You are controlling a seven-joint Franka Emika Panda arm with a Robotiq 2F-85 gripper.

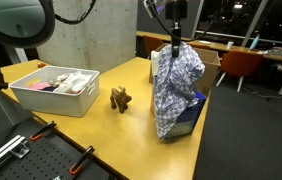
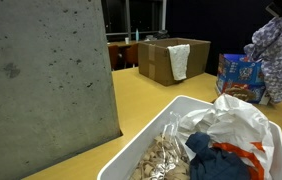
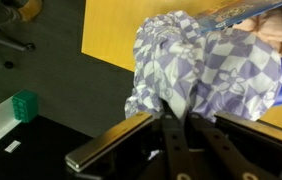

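Observation:
A checkered lavender-and-white cloth (image 1: 178, 84) hangs from my gripper (image 1: 175, 42) in front of the blue boxes at the table's right side. In the wrist view the gripper is shut on the bunched cloth (image 3: 176, 65), whose folds spread out below the fingers. The second exterior view shows the cloth (image 2: 278, 52) draping beside a blue box (image 2: 239, 70). Its lower end reaches near the tabletop in that view; whether it touches cannot be told.
A white bin (image 1: 59, 99) with bags and cloth inside stands at the left. A brown toy animal (image 1: 120, 98) is on the table (image 1: 131, 129), with bare tabletop around it. The cardboard box (image 2: 171, 63) stands farther back.

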